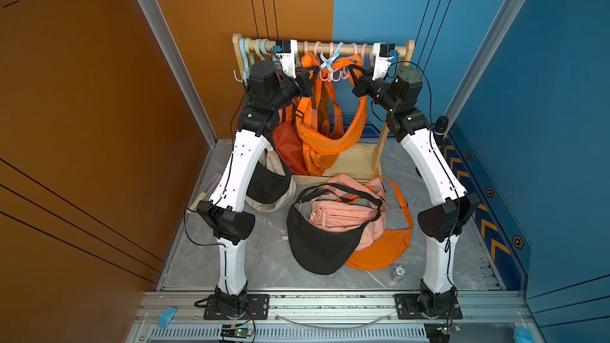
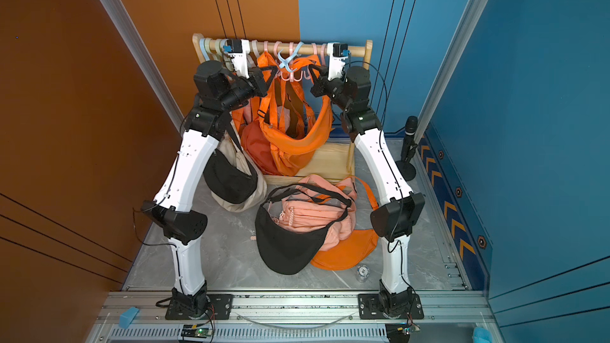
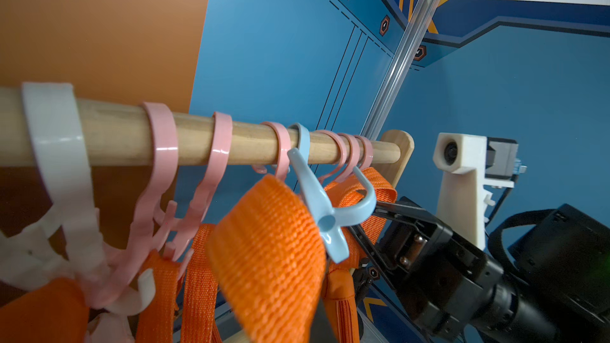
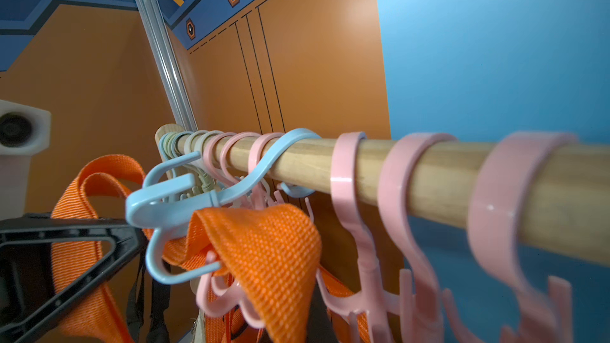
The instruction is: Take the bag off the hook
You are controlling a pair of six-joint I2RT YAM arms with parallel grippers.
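Observation:
An orange bag [image 1: 330, 143] hangs by its looped strap [image 4: 260, 241] around a light blue hook [image 3: 327, 221] on the wooden rail [image 4: 298, 162]. My left gripper [image 1: 314, 75] and right gripper [image 1: 354, 73] are raised at either side of that hook, at the strap. Both look shut in the top views. The orange webbing passes close by their fingertips; whether it is pinched between them is hard to tell. In the wrist views the strap lies over the blue hook's lower part.
Pink, white and green hooks crowd the rail, with more bags hanging left. Black [image 1: 324, 247], pink [image 1: 330, 212] and orange [image 1: 378, 254] bags lie on the grey floor in front. A black upright stand [image 2: 408, 146] is at the right.

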